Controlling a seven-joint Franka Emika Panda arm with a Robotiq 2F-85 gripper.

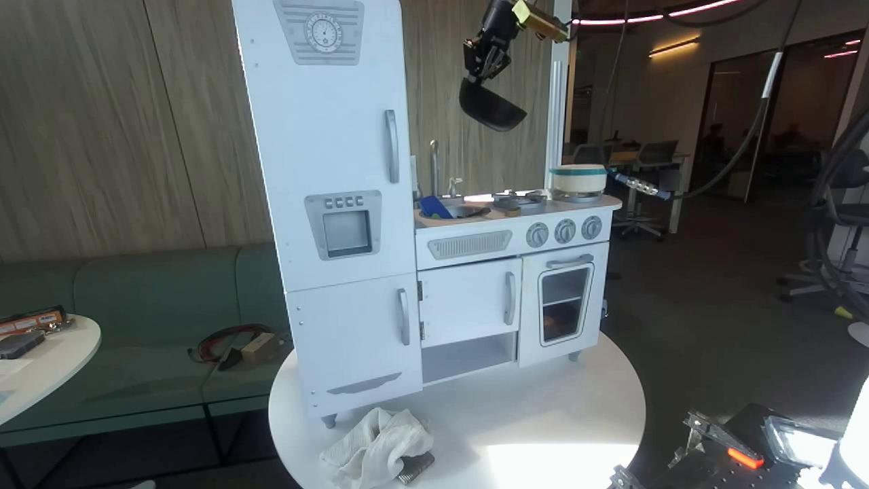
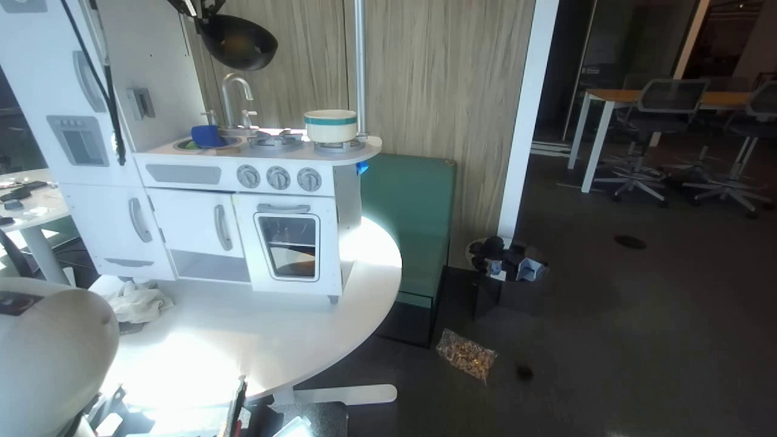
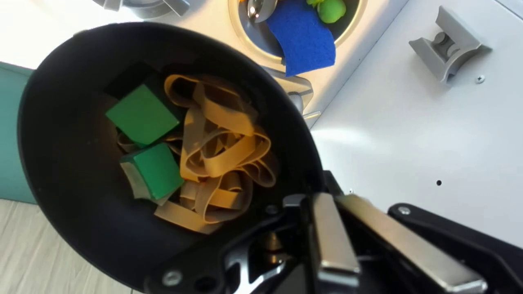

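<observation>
A deep black pan [image 1: 492, 107] hangs in the air above the toy kitchen's counter, tilted in exterior view 1. My gripper [image 1: 477, 76] is shut on its edge or handle; the exact contact is hard to make out. Seen from the wrist, the pan [image 3: 73, 161] fills much of the picture. Inside it lie yellow-brown ribbon noodles [image 3: 228, 161] and two green blocks [image 3: 143, 115]. In exterior view 2 the pan [image 2: 238, 44] is near the top edge, high over the sink and faucet.
Below is the sink [image 2: 231, 148], with a blue cloth [image 3: 304, 39] and a green toy piece [image 3: 331, 10]. A white pot with a teal band [image 2: 331, 126] stands on the right burner; the other burner [image 2: 277, 141] looks bare. The tall fridge [image 1: 326, 147] rises at the left.
</observation>
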